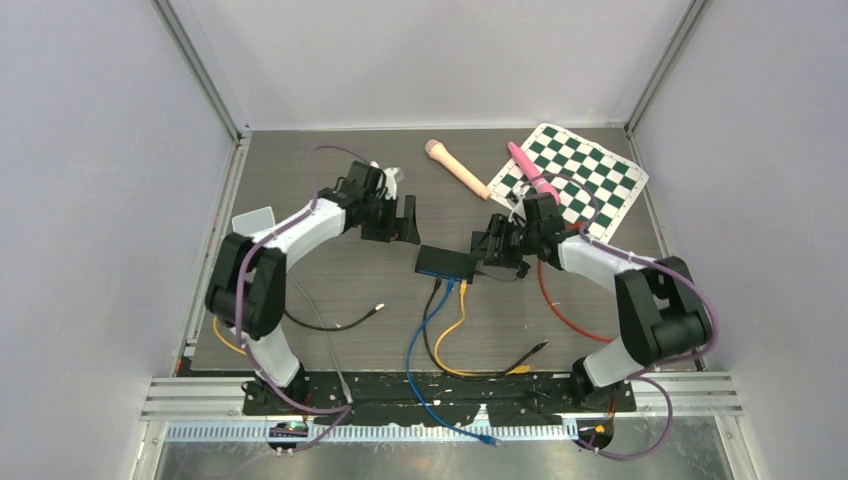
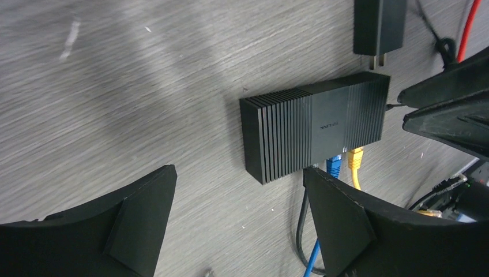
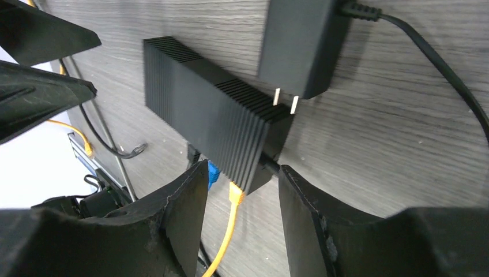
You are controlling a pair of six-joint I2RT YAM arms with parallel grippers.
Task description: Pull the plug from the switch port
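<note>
The black ribbed switch point(image 1: 446, 262) lies mid-table. From its front edge come a black cable, a blue plug point(image 1: 449, 285) and a yellow plug point(image 1: 463, 287), all seated in ports; a thin black power lead enters its right end. My left gripper point(image 1: 408, 225) is open, left of and behind the switch; in the left wrist view the switch point(image 2: 314, 124) shows beyond its fingers, the near right finger point(image 2: 346, 225) overlapping its lower edge. Open as well, my right gripper point(image 1: 492, 240) is over the adapter area; in the right wrist view the power lead point(image 3: 270, 164) shows just above its fingertips. Neither holds anything.
A black power adapter point(image 3: 300, 49) with two prongs lies by the switch's right end. A red cable point(image 1: 565, 318) runs at right, near a checkered board point(image 1: 605, 165) and a pink tool point(image 1: 530, 168). Free table lies behind and left of the switch.
</note>
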